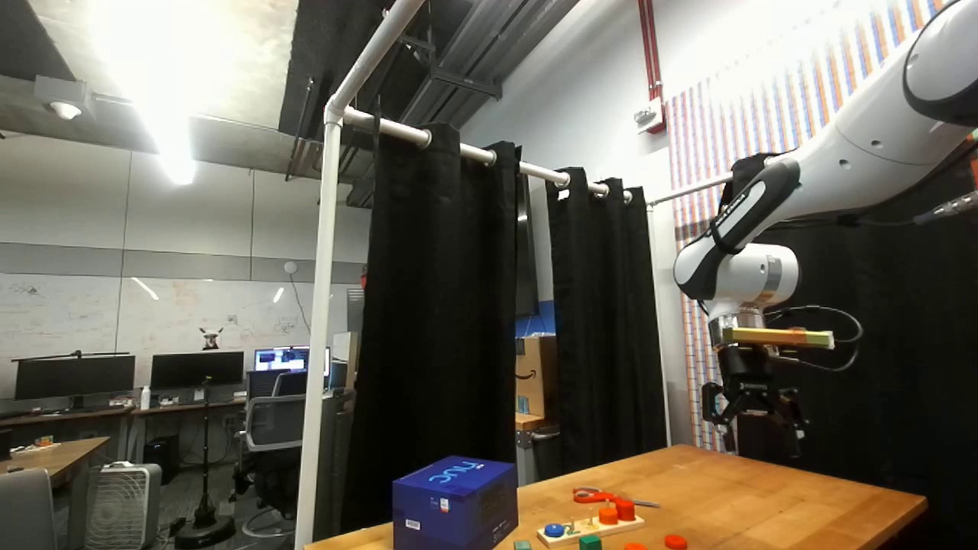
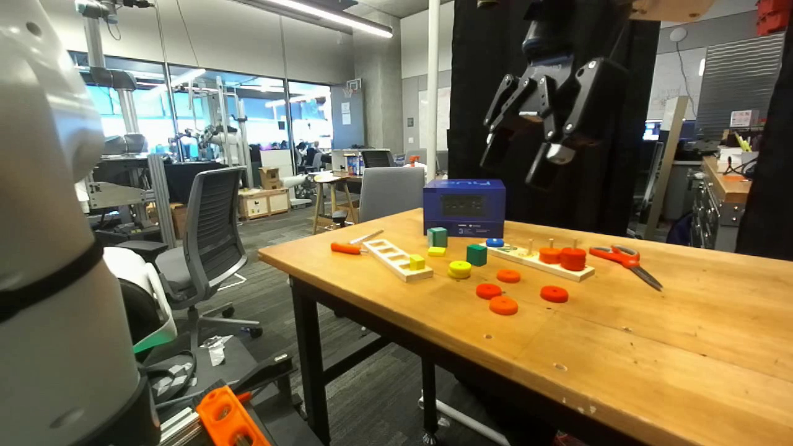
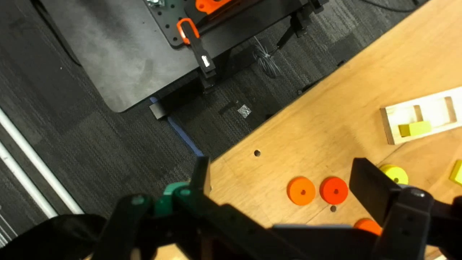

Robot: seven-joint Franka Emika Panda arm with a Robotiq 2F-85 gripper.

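Observation:
High over the wooden table, my gripper (image 2: pixel 513 167) hangs open with nothing between its fingers. In the wrist view its two black fingers (image 3: pixel 373 186) stand wide apart, above orange discs and the table edge. A wooden peg board (image 2: pixel 531 259) carries a blue disc (image 2: pixel 495 242) and red-orange pieces (image 2: pixel 573 257). In front of it lie several loose discs, among them an orange disc (image 3: pixel 301 191), a red disc (image 3: pixel 334 190) and a yellow disc (image 2: pixel 460 269). A slotted wooden tray (image 2: pixel 392 257) holds a yellow block (image 2: pixel 417 261). Green blocks (image 2: pixel 476 254) sit between tray and board.
A blue box (image 2: pixel 464 209) stands at the table's far side. Orange scissors (image 2: pixel 626 261) lie beyond the peg board, and an orange-handled tool (image 2: pixel 347 248) lies near the tray. The table (image 2: pixel 684 357) is bare toward the near right.

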